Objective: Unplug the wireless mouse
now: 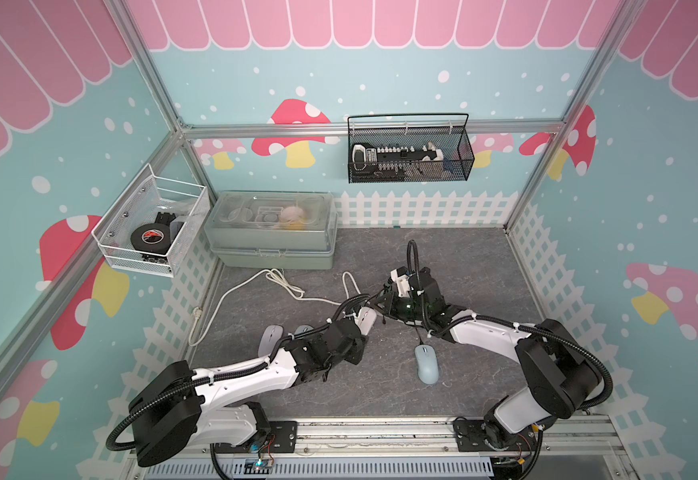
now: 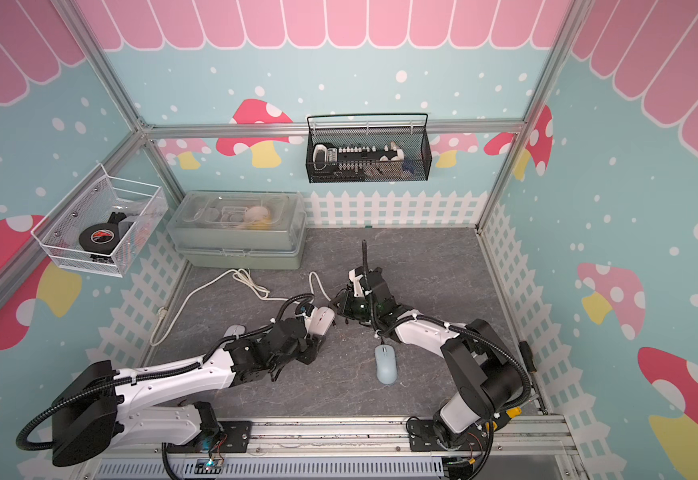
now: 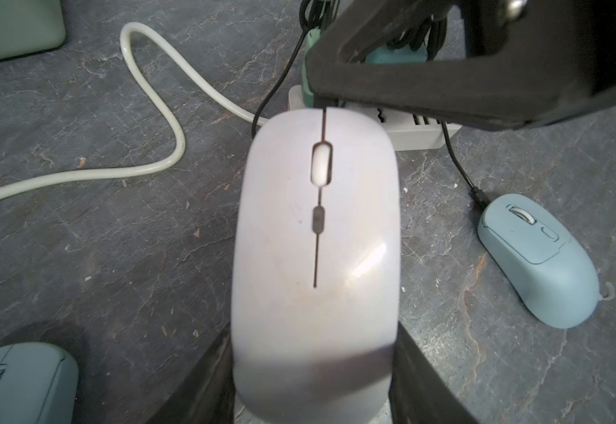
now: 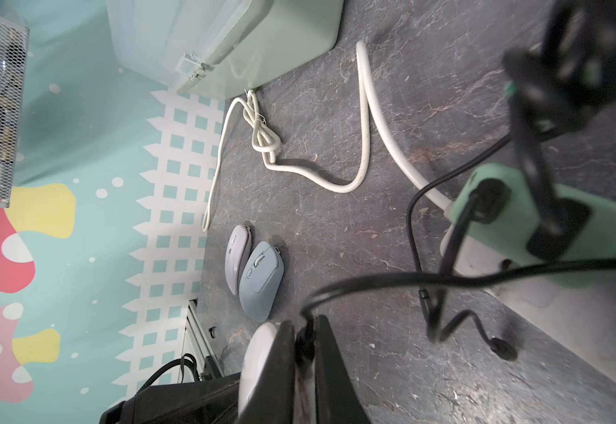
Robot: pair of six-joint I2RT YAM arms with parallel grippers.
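Observation:
A white mouse is raised in my left gripper, which is shut on it; the mouse fills the middle of the left wrist view. My right gripper is shut just beyond the mouse's front, with a black cable at its fingertips; whether that cable is pinched or lies behind them I cannot tell. Behind stands a white power strip with a green plug block and black cables. A light blue mouse with a cable at its front lies near the front right.
Another pale mouse and a blue mouse lie at the left. A lidded green box stands at the back left, with a white cord before it. Baskets hang on the walls. The back right floor is clear.

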